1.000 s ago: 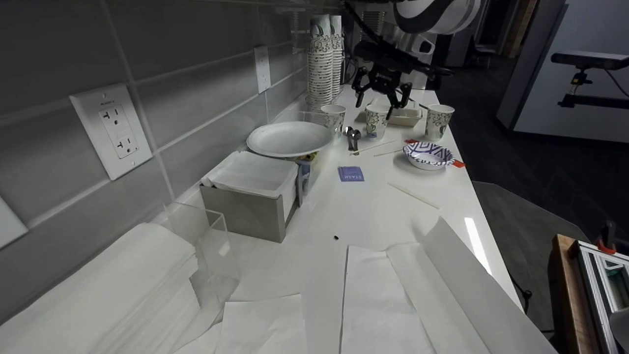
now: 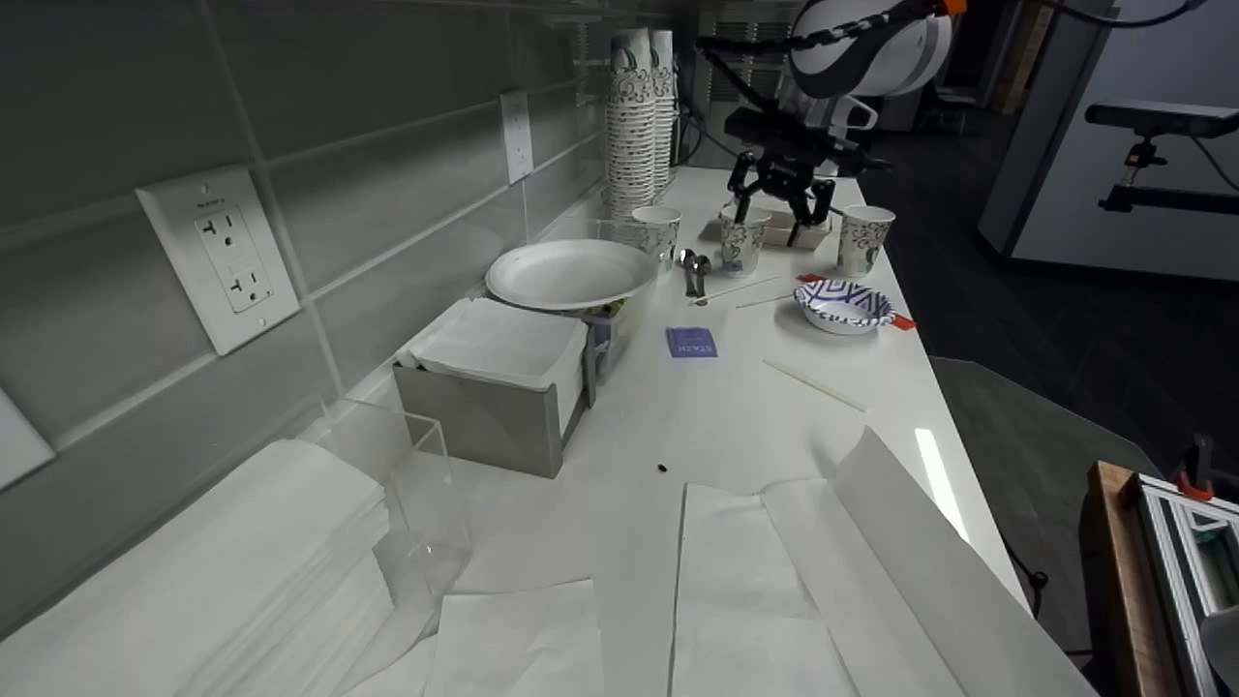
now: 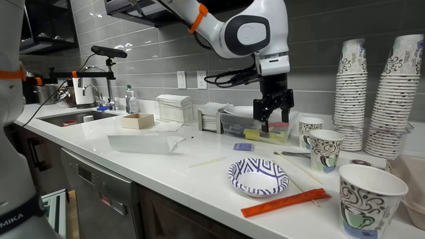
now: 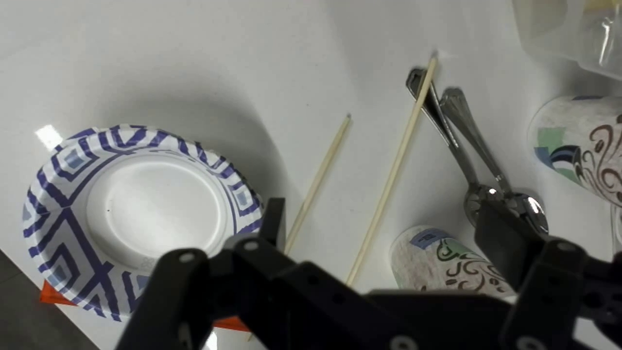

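Observation:
Above the counter, my gripper (image 3: 275,123) hangs open, its two fingers spread wide with nothing between them. In the wrist view, below the gripper, two wooden sticks (image 4: 385,192) lie slantwise on the counter. Two metal spoons (image 4: 460,134) lie beside the longer stick, their bowls partly behind the right finger. A patterned paper cup (image 4: 443,259) shows below the gap, part of it hidden by the gripper. To the left sits a blue-and-white paper bowl (image 4: 154,204), over an orange packet (image 3: 285,201).
Two tall cup stacks (image 3: 350,95) stand by the wall, with single cups (image 3: 310,129) nearby. A clear bin (image 3: 239,123) and a napkin holder (image 3: 210,119) line the backsplash. A purple tea packet (image 3: 243,147) lies flat; the counter around it is mostly clear.
In exterior view 1, my gripper has moved to the right and slightly lower. The bowl, cups, sticks and spoons have stayed in place.

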